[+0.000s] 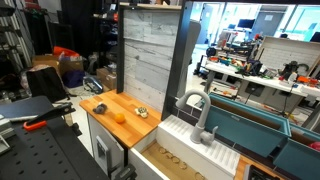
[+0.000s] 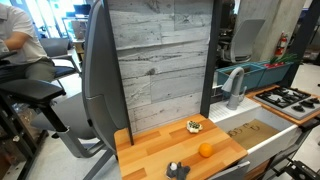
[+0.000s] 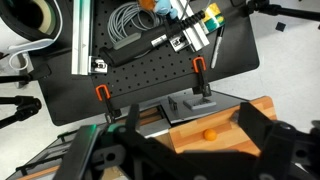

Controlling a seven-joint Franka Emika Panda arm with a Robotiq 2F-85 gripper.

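My gripper stands open over the black perforated table, its two black fingers wide apart and nothing visible between them. At the left of exterior view 1, a red-edged clamp sits on the dark table's edge. An orange round object [image 1: 119, 118] rests on the wooden counter [image 2: 160, 148], away from the gripper. Near it are a dark grey item [image 2: 177, 170] and a small pale item [image 2: 193, 126], both too small to identify.
Beside the counter lie an open white sink or drawer [image 2: 262, 148], a pale faucet [image 1: 200, 112] and a stovetop [image 2: 288, 101]. A grey plank wall [image 2: 165, 75] rises behind. Coiled cable [image 3: 130, 20], tape [image 3: 38, 22] and tools lie around the black table.
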